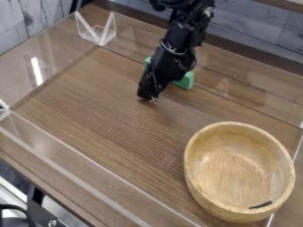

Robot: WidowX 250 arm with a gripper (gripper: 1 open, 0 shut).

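My black gripper [149,90] hangs low over the middle of the wooden table, at the front left of a green object [182,77] that the arm partly covers. The fingertips are dark and small in this view, so whether anything is between them cannot be made out.
A large tan bowl [239,132] fills the front right of the table. A clear, V-shaped acrylic piece [98,28] is at the back left. The left and centre front of the table [95,142] are bare. A dark cable lies at the lower left corner.
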